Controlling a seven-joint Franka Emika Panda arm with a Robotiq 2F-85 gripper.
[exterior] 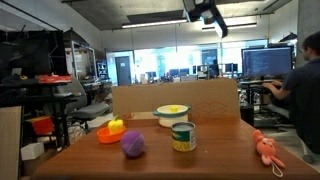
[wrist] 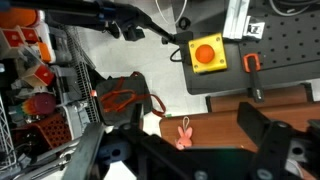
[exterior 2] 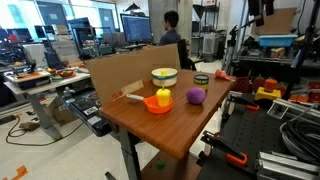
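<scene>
My gripper stands open in the wrist view, with its dark fingers (wrist: 127, 142) far apart and nothing held between them. High above the brown table (exterior: 225, 155), part of the gripper (exterior: 206, 20) shows at the top of exterior view 1. On the table, a purple ball (exterior: 132, 144) lies left of a green-labelled can (exterior: 184, 137). Behind the can sits a white pot (exterior: 171, 117) with something yellow in it. An orange bowl (exterior: 106, 135) holds a yellow object (exterior: 116, 127). An orange soft toy (exterior: 268, 150) lies at the right; it also appears small beneath the gripper in the wrist view.
A cardboard panel (exterior 2: 128, 79) borders the table's back. Beside the table, a black perforated platform (wrist: 285, 62) carries a yellow box with a red button (wrist: 205, 52). A person (exterior: 303, 88) sits beyond at the right. Bare tabletop lies around the can.
</scene>
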